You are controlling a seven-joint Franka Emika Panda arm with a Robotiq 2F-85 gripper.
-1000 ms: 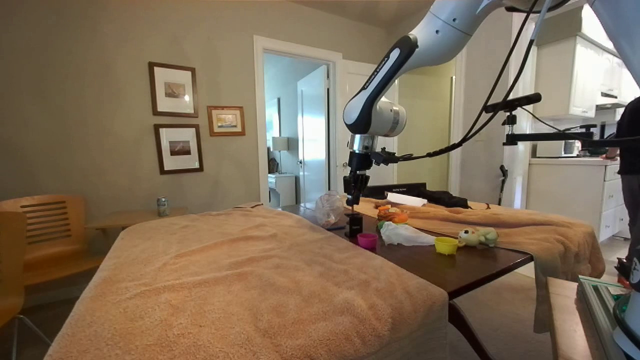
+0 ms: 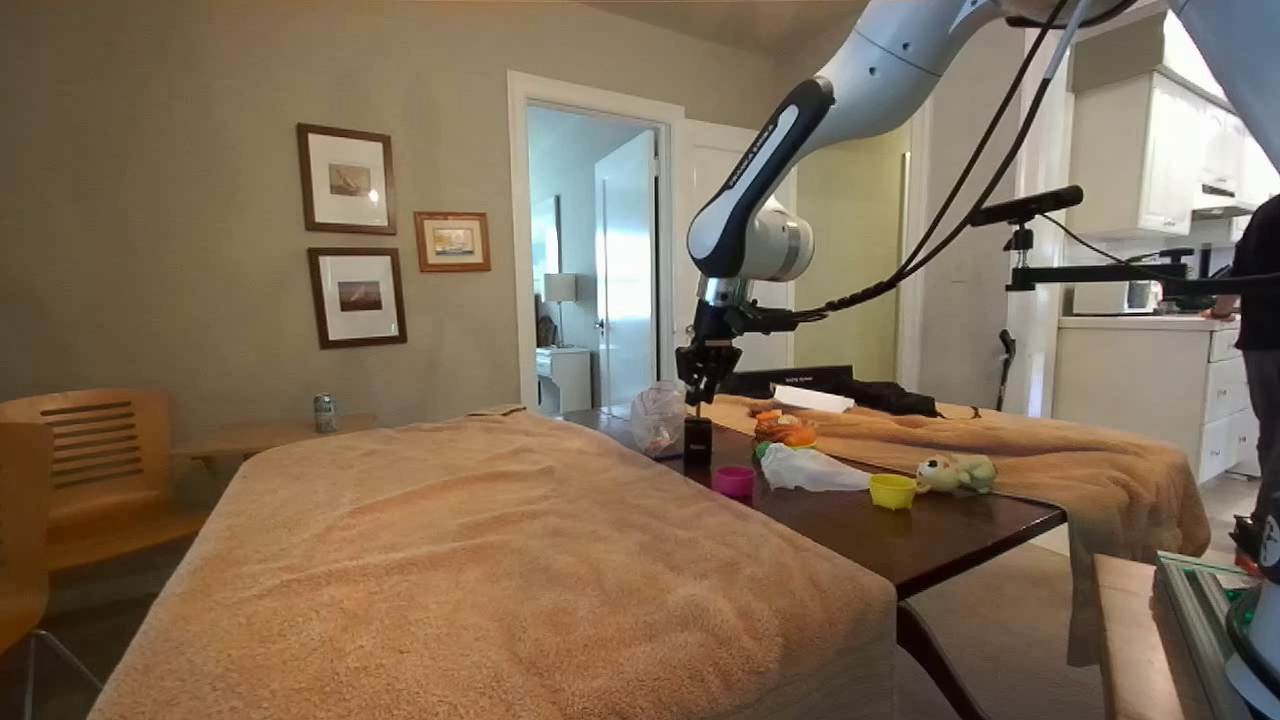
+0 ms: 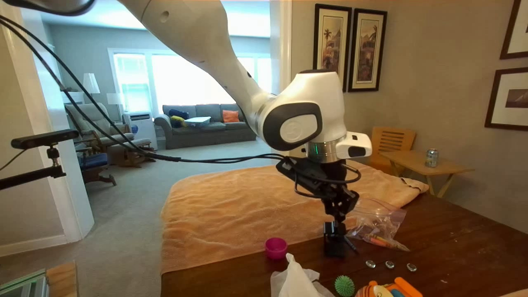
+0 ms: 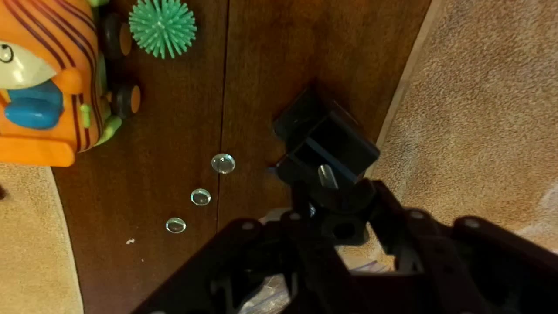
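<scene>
A small black box-like holder with divided compartments is by the towel-covered edge of the dark table, near a pink bowl. Directly above the holder, my gripper points down, its fingers shut. In the wrist view a thin silver-ended item shows at the fingertips, over the black holder; the rest of it is hidden by the dark fingers. Whether the holder's base touches the table is unclear. A dark stick-like thing lies beside the holder.
A clear plastic bag lies close beside the gripper. Clear glass pebbles, a green spiky ball and an orange toy car are nearby. A white bag, yellow cup and plush toy lie toward the table's other end.
In exterior view 1, my gripper and the black holder have both shifted slightly left and up in the picture, toward the plastic bag. The pink bowl has stayed where it was.
</scene>
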